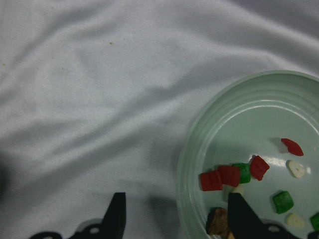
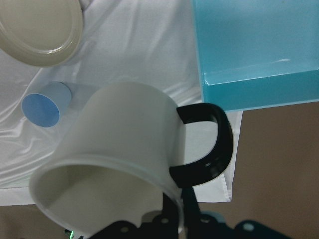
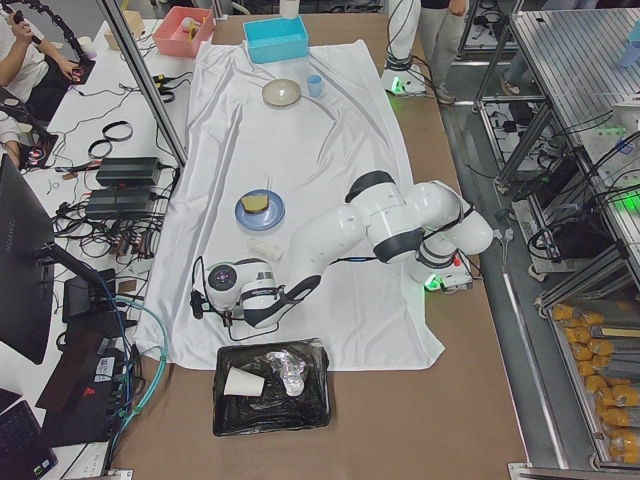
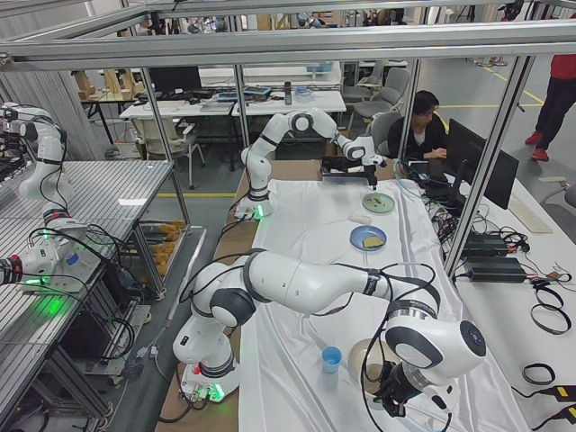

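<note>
In the right wrist view a white mug [image 2: 104, 134] with a black handle fills the middle, tilted with its mouth toward my right gripper, which is shut on its rim. The mug [image 3: 289, 7] is at the far end in the camera left view. My left gripper is open above the cloth and the edge of a green plate [image 1: 254, 119] holding red, green, white and brown pieces; nothing shows between its fingers.
A turquoise bin [image 2: 254, 89], beige plate [image 2: 35, 25] and blue cup [image 2: 45, 104] are at the far end. A blue plate [image 3: 250, 220] with a yellow item lies mid-cloth. A black tray [image 3: 260, 410] is at the near end.
</note>
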